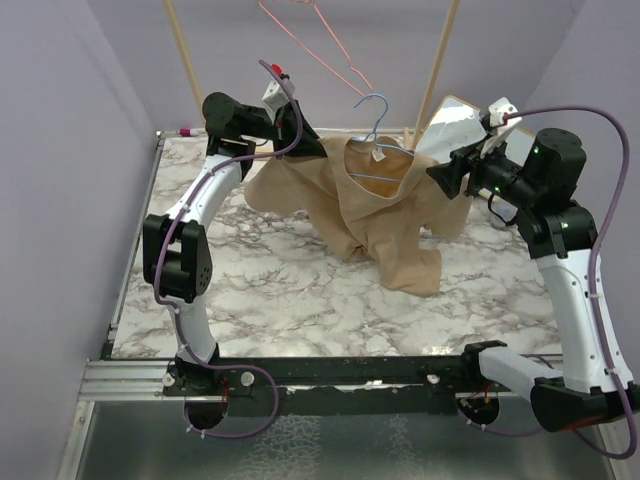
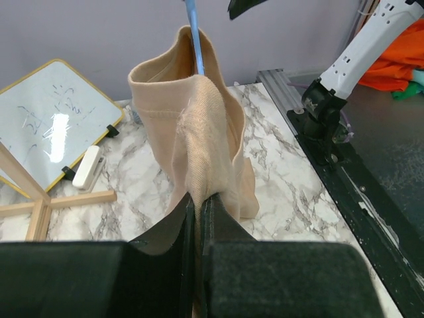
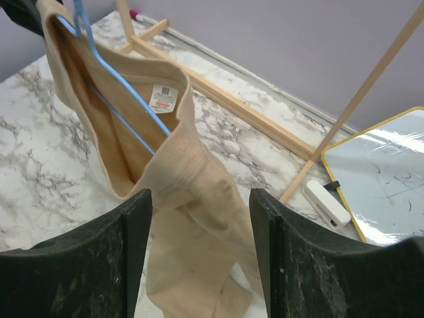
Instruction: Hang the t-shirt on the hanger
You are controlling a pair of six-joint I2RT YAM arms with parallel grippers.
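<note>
The beige t-shirt (image 1: 395, 240) hangs draped over the blue hanger (image 1: 372, 116), its collar spread around the hanger's bar, which shows inside the cloth in the right wrist view. The hanger hangs from pink bars at the top. My left gripper (image 1: 316, 146) is shut on the t-shirt's left shoulder, cloth bunched between its fingers. My right gripper (image 1: 455, 175) is open at the shirt's right side; in the right wrist view the cloth (image 3: 199, 179) lies just beyond its fingertips.
A wooden stand (image 3: 232, 106) rises at the back. A whiteboard (image 2: 53, 119) with a white eraser (image 2: 88, 167) lies at the back right. The marble table (image 1: 230, 310) is clear at the front and left.
</note>
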